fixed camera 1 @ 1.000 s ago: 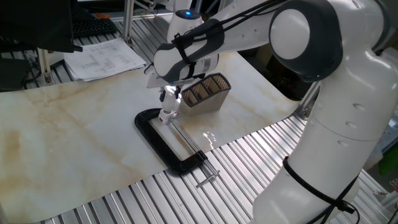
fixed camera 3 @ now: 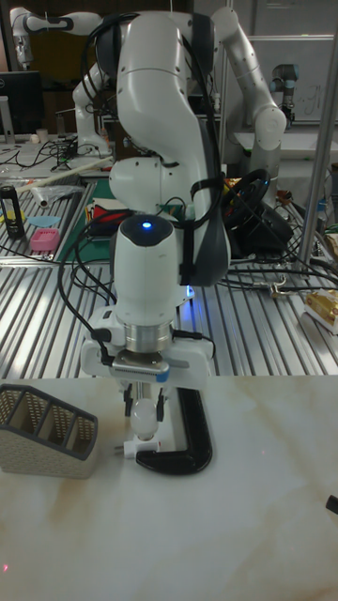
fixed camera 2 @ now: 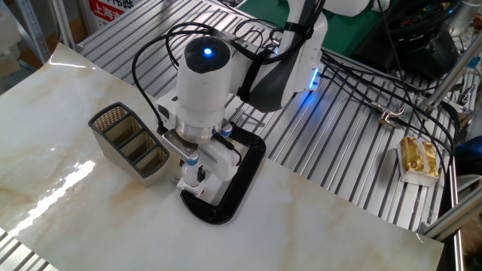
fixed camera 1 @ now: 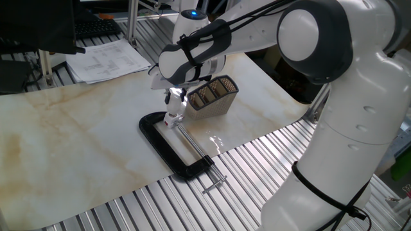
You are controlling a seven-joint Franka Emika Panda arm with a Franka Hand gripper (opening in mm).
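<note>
A white bulb (fixed camera 3: 145,419) stands upright in a small white socket (fixed camera 3: 142,447) at the end of a black C-clamp (fixed camera 1: 166,147). The clamp lies across the table edge, with its screw rod (fixed camera 1: 194,142) pointing toward the metal slats. My gripper (fixed camera 3: 145,405) points straight down over the bulb. Its dark fingers (fixed camera 3: 128,403) stand on either side of the bulb's upper part. Whether they press on the glass or leave a small gap cannot be made out. In exterior view 2 the hand (fixed camera 2: 211,154) covers most of the bulb.
A beige compartment basket (fixed camera 2: 128,143) stands close beside the hand and socket, its compartments looking empty. Papers (fixed camera 1: 106,61) lie at the far side in exterior view 1. The marble-patterned tabletop (fixed camera 1: 70,147) has wide free room. A gold-and-white box (fixed camera 2: 418,160) sits on the slats.
</note>
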